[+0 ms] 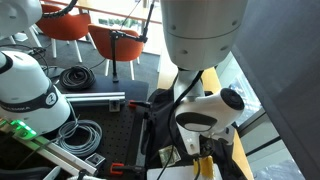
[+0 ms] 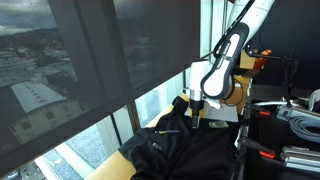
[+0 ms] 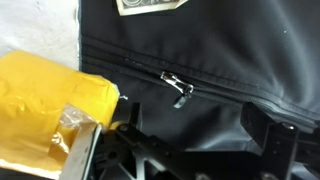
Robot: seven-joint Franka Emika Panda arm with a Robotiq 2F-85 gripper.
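Observation:
A black bag or cloth with a zipper lies under my gripper. In the wrist view a small metal zipper pull (image 3: 177, 84) sits on the zipper line, just beyond the gap between my fingers. My gripper is open, with one black finger (image 3: 130, 142) at the left and the other at the right, and nothing is held. In exterior view 2 the gripper (image 2: 192, 123) points down close to the black fabric (image 2: 155, 150). The arm hides most of the fabric around the gripper in exterior view 1.
A yellow package (image 3: 50, 105) lies close beside the left finger. A banknote-like paper (image 3: 148, 4) shows at the top edge of the wrist view. Windows and a large grey shade (image 2: 100, 60) stand behind the table; coiled cable (image 1: 78, 135) lies off to the side.

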